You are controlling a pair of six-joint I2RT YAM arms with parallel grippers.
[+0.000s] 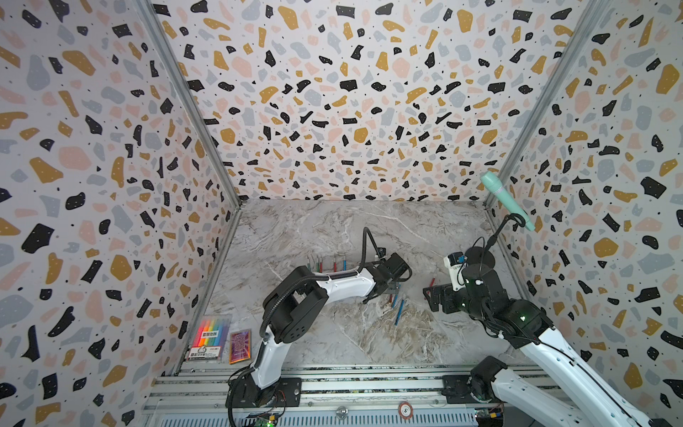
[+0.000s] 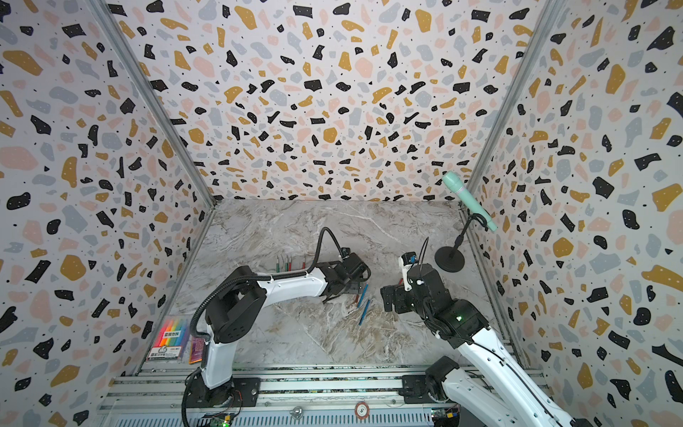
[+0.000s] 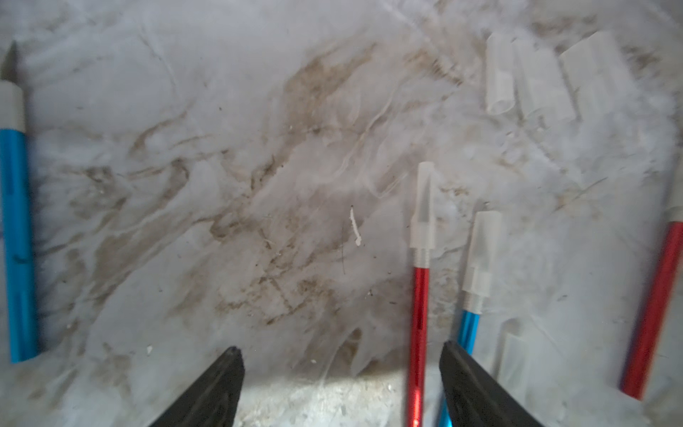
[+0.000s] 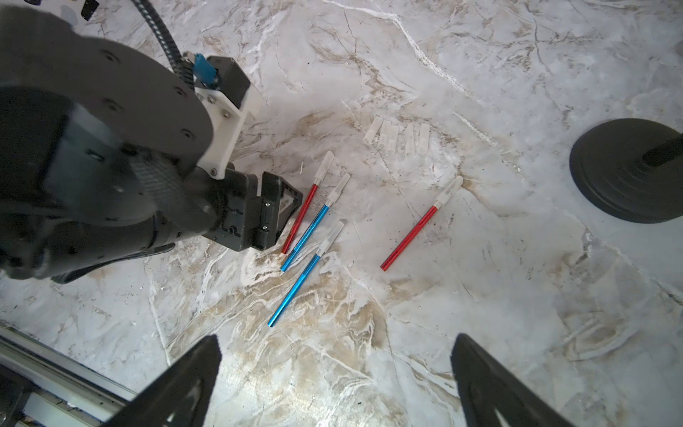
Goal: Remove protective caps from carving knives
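Note:
My left gripper hovers low over the marble, fingers apart with nothing between them. Just right of its centre, in the left wrist view, lie a capped red knife point(image 3: 419, 320) and a blue knife point(image 3: 470, 320), the blue one partly behind a finger, beside the clear cap of a second blue knife. In the right wrist view a second blue knife point(image 4: 294, 289) and another capped red knife point(image 4: 417, 230) lie nearby. Several loose clear caps point(image 3: 500, 74) lie farther back. My right gripper is open, empty, above the table right of the left one.
A lamp base point(image 4: 619, 170) stands at the right. Several pens or knives point(image 1: 334, 267) lie behind the left arm. Two colourful packs point(image 1: 210, 331) sit at the front left. The back of the marble table point(image 1: 306, 220) is clear.

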